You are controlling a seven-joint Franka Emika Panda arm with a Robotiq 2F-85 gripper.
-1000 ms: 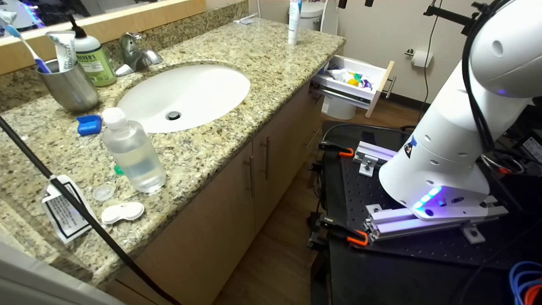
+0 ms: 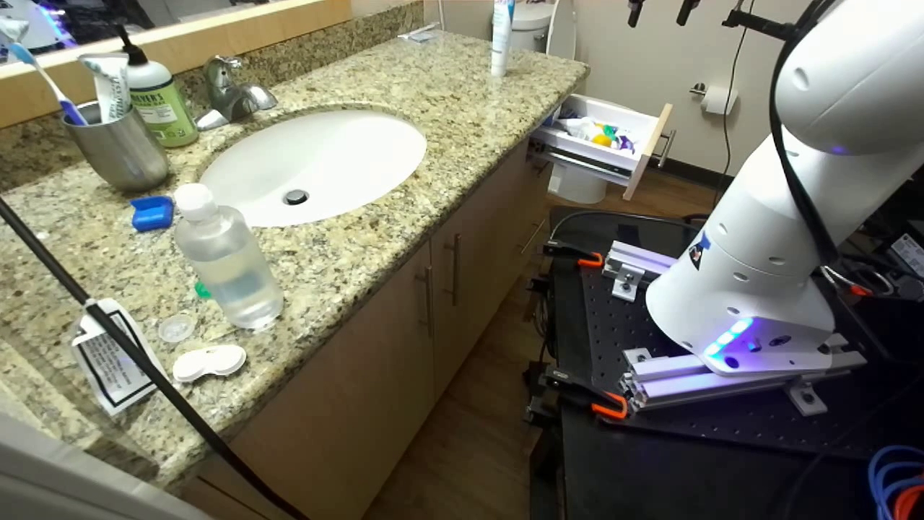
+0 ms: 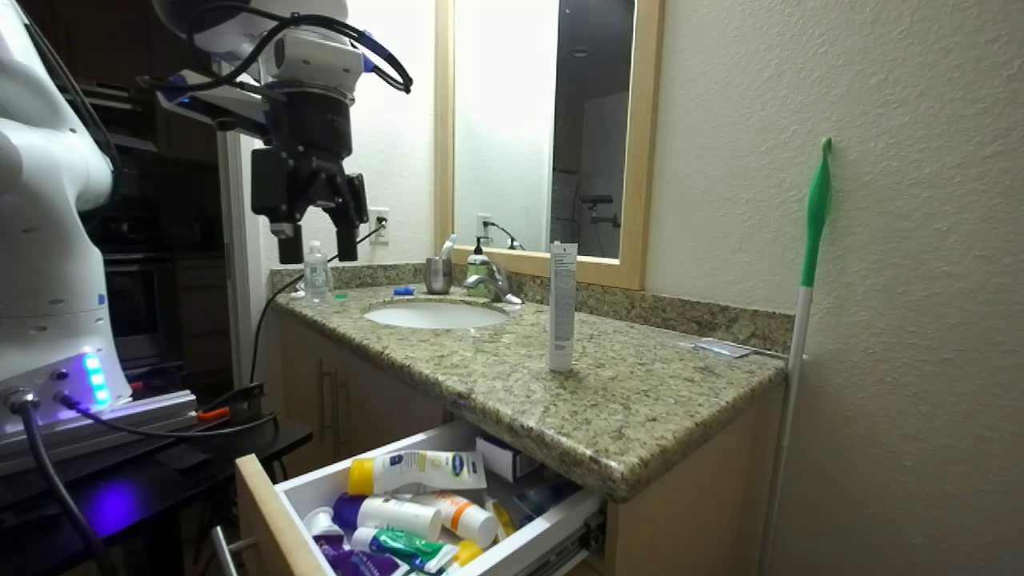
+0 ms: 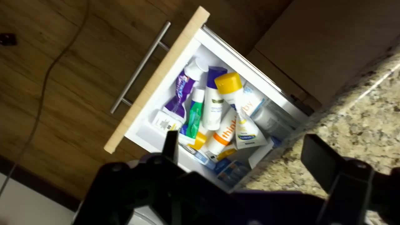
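My gripper hangs in the air, pointing down, above the pulled-out drawer in the wrist view. Its two fingers stand wide apart and nothing is between them. In the wrist view the open drawer holds several tubes and bottles. Among them are a yellow-capped tube, a white bottle with a purple cap, an orange-banded tube, a green and white tube and a purple tube. On the countertop a white tube stands upright, well apart from my gripper.
The granite counter borders the drawer, with its edge overhanging the drawer's back. A clear bottle, a steel cup, a soap bottle and a sink lie further along. A green-handled pole leans at the wall.
The arm has shifted, and the fingertips at the top of exterior view 1 are now further right and lower. The drawer and the things on the counter have stayed put.
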